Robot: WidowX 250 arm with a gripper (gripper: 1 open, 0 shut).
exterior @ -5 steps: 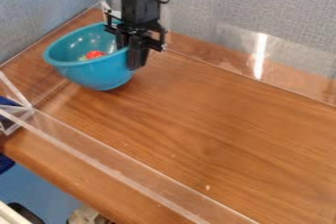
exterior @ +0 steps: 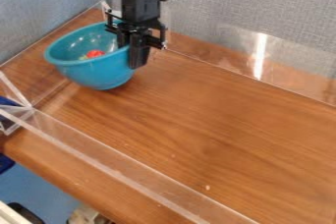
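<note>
A turquoise bowl [exterior: 82, 69] with a small red item [exterior: 93, 54] inside is at the back left of the wooden table. My black gripper [exterior: 133, 53] is at the bowl's right rim, shut on it, with its fingers partly hidden against the bowl. Whether the bowl is lifted off the table is hard to tell.
Clear plastic walls border the table, with a grey padded wall behind and a blue-grey one at the left. A dark blue item [exterior: 8, 117] sits outside at the left edge. The middle and right of the table are bare.
</note>
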